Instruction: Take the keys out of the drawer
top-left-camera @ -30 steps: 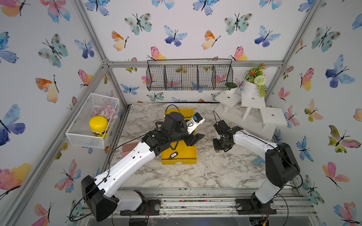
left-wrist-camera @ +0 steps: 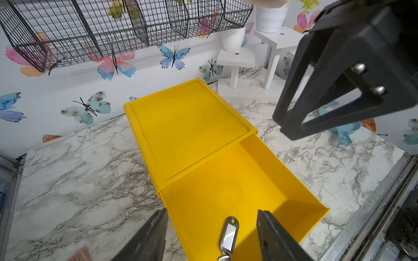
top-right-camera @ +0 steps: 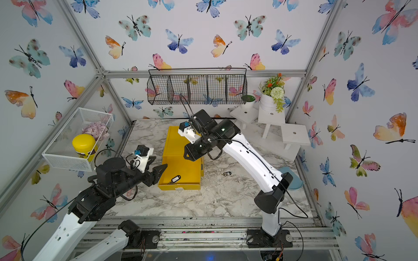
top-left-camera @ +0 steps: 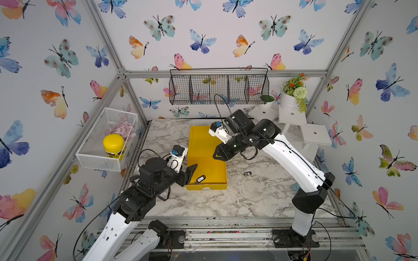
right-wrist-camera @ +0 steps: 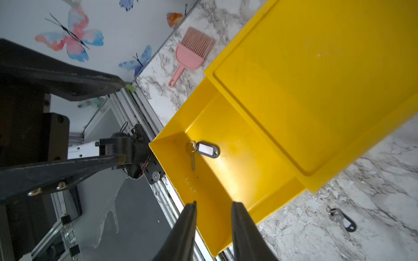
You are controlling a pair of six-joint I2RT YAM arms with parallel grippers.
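Observation:
The yellow drawer (right-wrist-camera: 243,169) is pulled out of its yellow box (left-wrist-camera: 191,126). Inside, near the front left, lies a key with a black-and-white tag (right-wrist-camera: 208,149). A second tagged key set (right-wrist-camera: 341,218) rests on the marble table to the right of the drawer. My left gripper stands open over the drawer's left side; in its view the tag in the drawer shows between the fingers, lower down and apart from them. Above the drawer's right part is my right gripper, also open, with nothing between its fingers.
A pink brush lies on the table at left. The wire basket (top-left-camera: 219,89) hangs at the back, white stepped shelves (top-left-camera: 313,134) stand at right, and a white mesh basket (top-left-camera: 106,143) hangs left. The front right table has a blue item lying on it.
The left arm has drawn back to the left. The right arm has moved left and up from beside the loose keys, which now lie uncovered on the table.

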